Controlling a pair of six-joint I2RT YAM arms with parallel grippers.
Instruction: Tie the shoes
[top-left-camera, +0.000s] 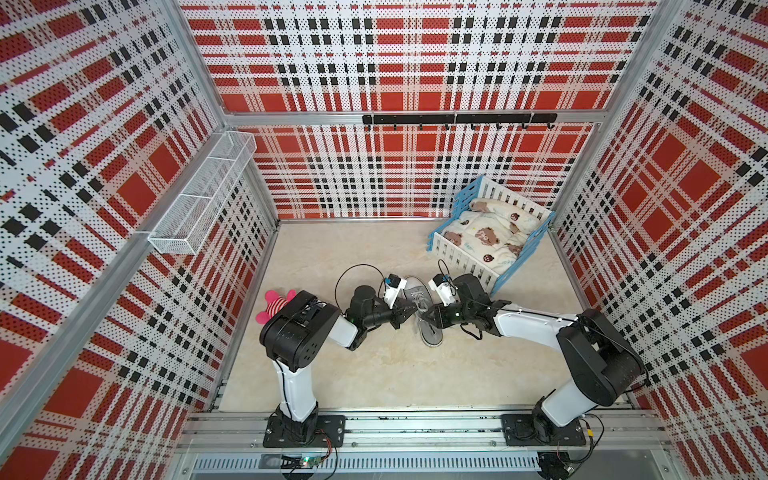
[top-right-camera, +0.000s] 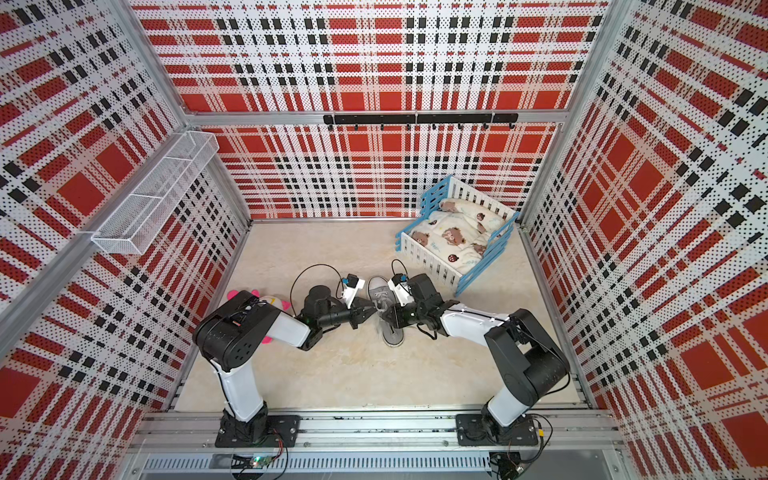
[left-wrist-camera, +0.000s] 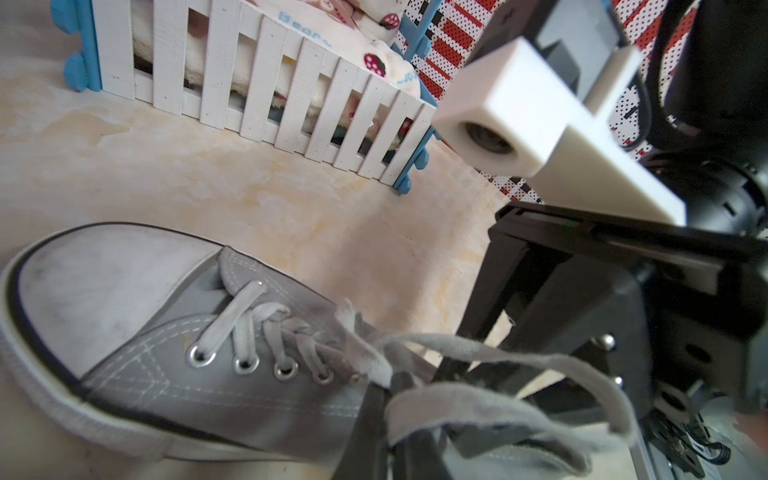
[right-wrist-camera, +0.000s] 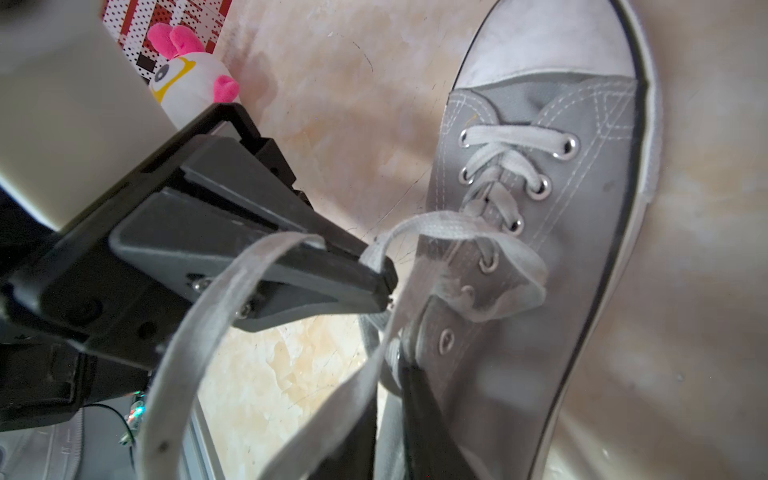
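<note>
A grey canvas sneaker (top-left-camera: 417, 288) with white laces lies toe-away at mid floor, between both grippers. In the left wrist view its toe (left-wrist-camera: 104, 288) is at left and loose lace loops (left-wrist-camera: 480, 408) drape over the gripper tips. My left gripper (top-left-camera: 409, 310) is shut at the laces from the shoe's left; whether lace is pinched cannot be made out for certain. My right gripper (top-left-camera: 432, 315) is over the shoe's lacing from the right, its fingertips near the left one's; lace hides how far they stand apart. In the right wrist view a long lace (right-wrist-camera: 192, 344) hangs over the left gripper.
A blue-and-white crib (top-left-camera: 452, 257) with a patterned blanket stands at the back right. A pink plush toy (top-left-camera: 273, 304) lies at the left, beside the left arm. A wire basket (top-left-camera: 196, 208) hangs on the left wall. The front floor is clear.
</note>
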